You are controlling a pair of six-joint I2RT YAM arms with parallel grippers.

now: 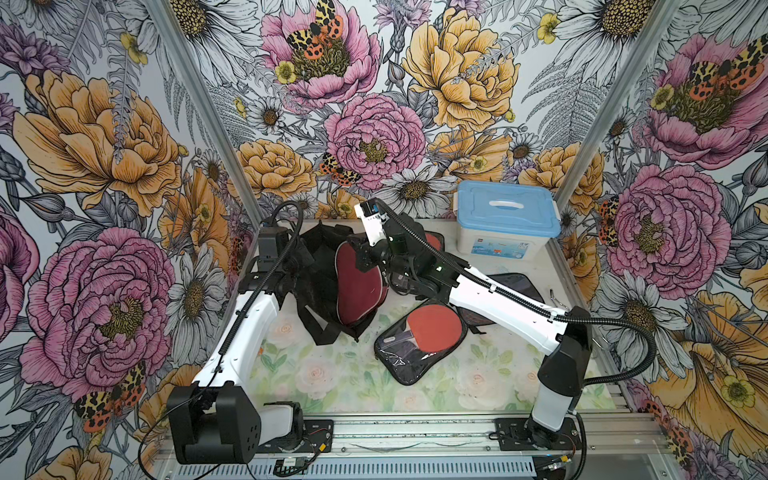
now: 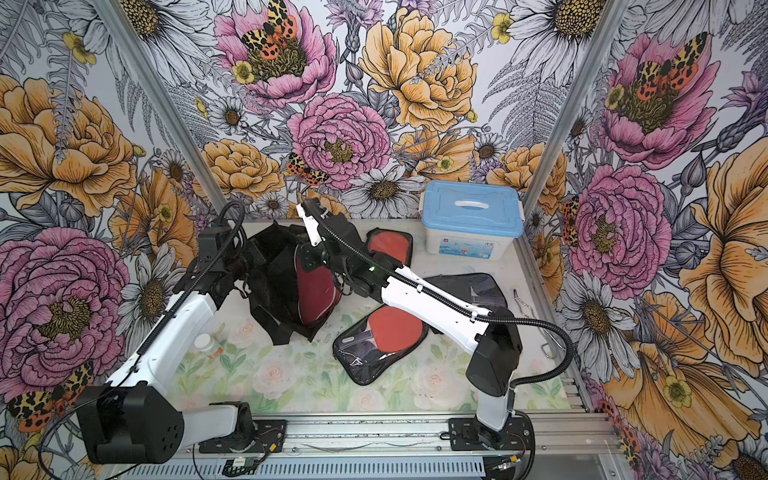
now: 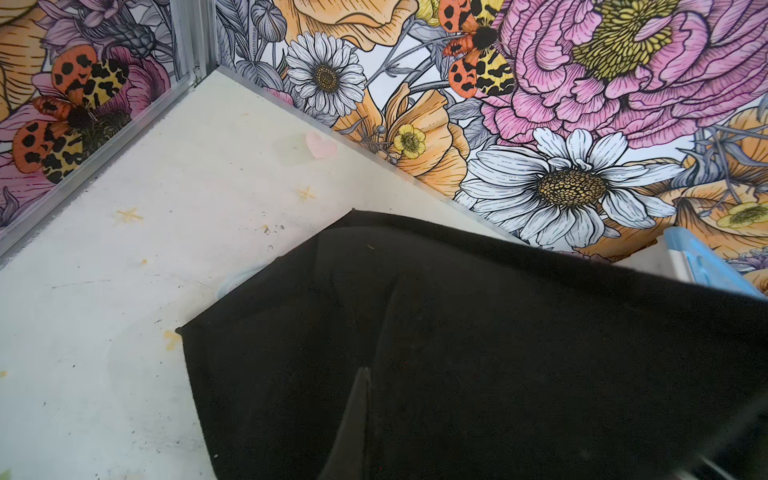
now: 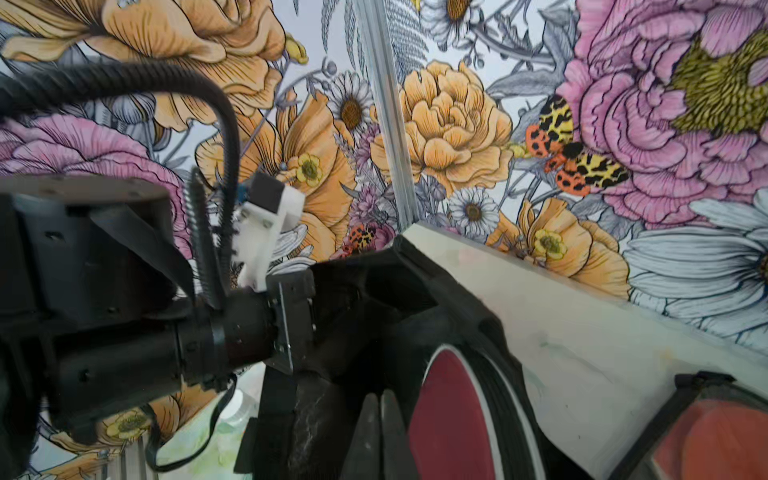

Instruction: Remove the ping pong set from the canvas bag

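The black canvas bag (image 1: 320, 316) stands open at back left, a red paddle case (image 1: 360, 284) inside it. My left gripper (image 1: 292, 272) is at the bag's left side; in the left wrist view dark fabric fills the lower frame, and its fingertips are hard to make out. My right gripper is over the bag's mouth beside the red case, fingers shut, nothing visible between them. Other paddle sets in black cases lie outside: one at front centre (image 1: 432, 328), one behind (image 2: 388, 244), and a dark case (image 2: 468, 288) at right.
A white tub with a blue lid (image 1: 504, 204) stands at back right. The table's front (image 1: 312, 376) is mostly clear. A small white container (image 2: 206, 344) sits near the left arm.
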